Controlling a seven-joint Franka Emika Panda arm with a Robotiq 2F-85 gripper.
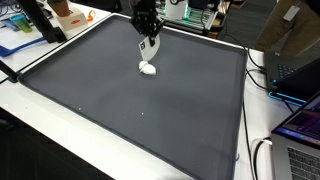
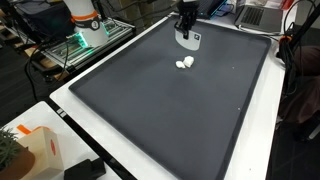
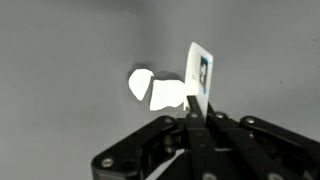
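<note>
A white card-like piece with a small dark print [image 3: 203,75] is gripped at its edge by my gripper, which is shut on it. In exterior view 1 the white piece [image 1: 149,49] hangs upright below the gripper, at the far part of the dark mat; exterior view 2 shows the same piece [image 2: 187,40]. Two smaller white pieces lie on the mat close by: a pointed one [image 3: 140,82] and a squarish one [image 3: 167,94] beside it in the wrist view. Whether the held piece touches them or the mat, I cannot tell.
Most of the dark mat [image 1: 150,115] is bare. Laptops [image 1: 300,130] and cables lie along the right side in exterior view 1. A potted plant [image 2: 14,155] and a white device [image 2: 55,155] stand at the near left in exterior view 2.
</note>
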